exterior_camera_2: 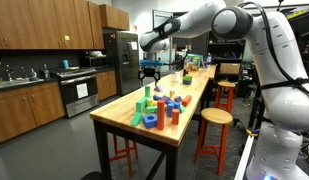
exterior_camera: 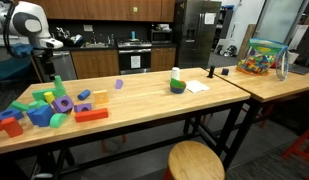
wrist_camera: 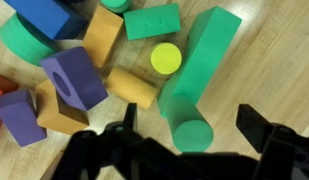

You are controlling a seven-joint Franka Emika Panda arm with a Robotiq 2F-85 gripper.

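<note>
My gripper is open, its two dark fingers well apart, one on each side of a green cylinder (wrist_camera: 192, 136) in the wrist view. The cylinder's round end faces the camera. Beside it lies a long green block (wrist_camera: 210, 48). Left of these are an orange cylinder on its side, a yellow disc (wrist_camera: 166, 58) and a purple block (wrist_camera: 76, 77). In exterior view 1, the gripper hangs over the far left of the table, above the green pieces (exterior_camera: 58, 86). Nothing shows held between the fingers.
Many coloured blocks crowd the table's left end, including a red block (exterior_camera: 91, 115) and a purple ring (exterior_camera: 63, 104). A green bowl (exterior_camera: 178, 86) stands farther right. The wooden table (exterior_camera: 144, 105) is mostly bare between. A round stool (exterior_camera: 196, 160) stands in front.
</note>
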